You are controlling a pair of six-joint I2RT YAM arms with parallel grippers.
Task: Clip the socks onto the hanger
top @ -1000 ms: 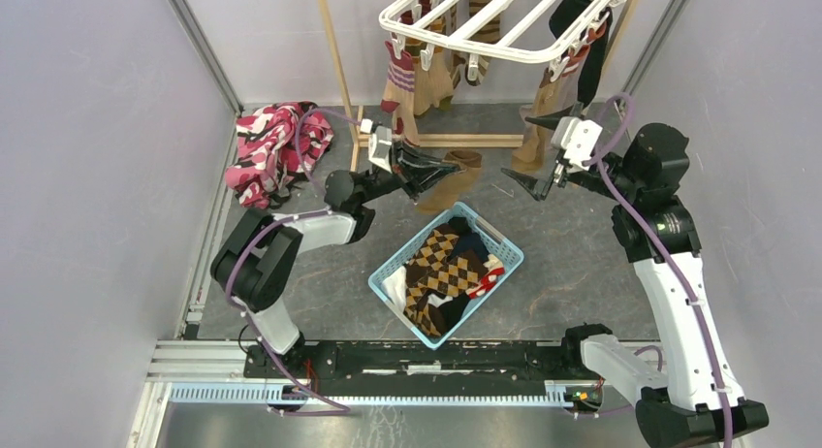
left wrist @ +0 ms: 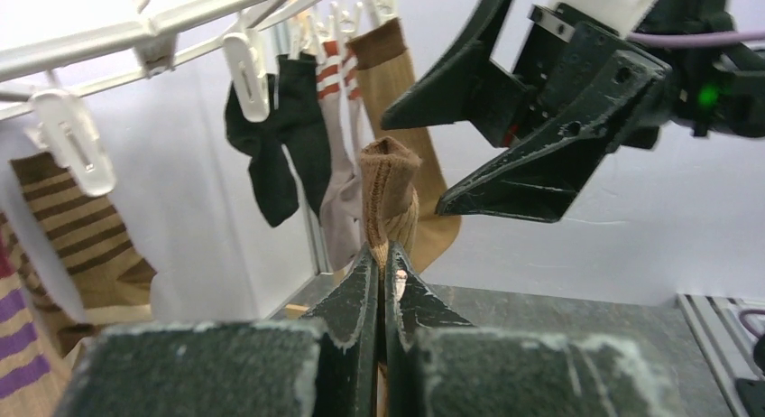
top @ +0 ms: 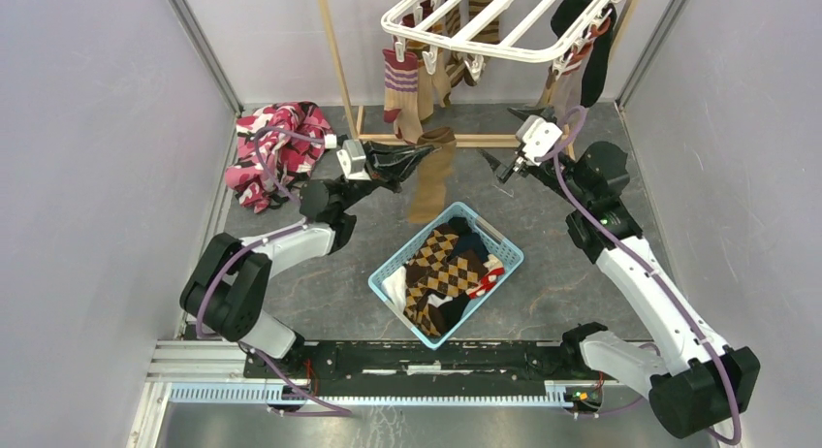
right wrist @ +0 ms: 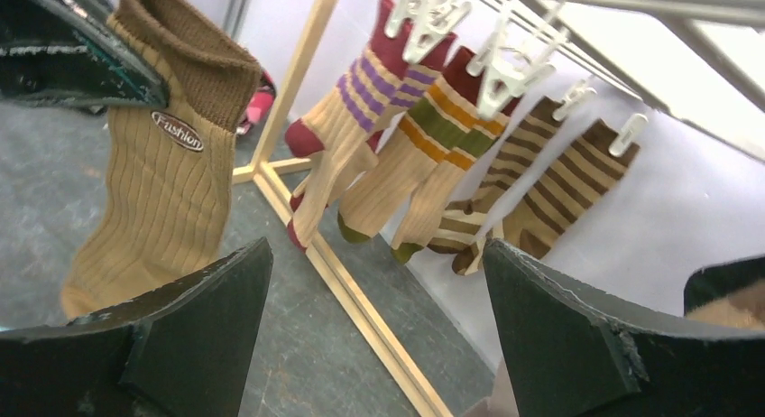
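A brown ribbed sock [top: 433,181] hangs by its cuff from my left gripper [top: 426,153], which is shut on it. In the right wrist view this sock [right wrist: 162,182] dangles free, with a small dark oval logo below the cuff. My right gripper [top: 500,140] stands open to the right of it, nothing between its widely parted fingers. The white hanger [top: 467,43] is overhead; striped socks [right wrist: 361,97] and a black pair [left wrist: 287,133] are clipped to it. Two empty-looking clips [left wrist: 77,142] hang at its near edge.
A blue basket [top: 502,242] holding several socks lies on the floor in front. Crumpled pink camouflage cloth [top: 281,147] lies at the back left. The stand's wooden bar [top: 485,141] runs along the back. Grey floor is clear on either side of the basket.
My right gripper has moved left and a little up in the top view, closer to the held sock. The left gripper has shifted left and slightly up with the sock.
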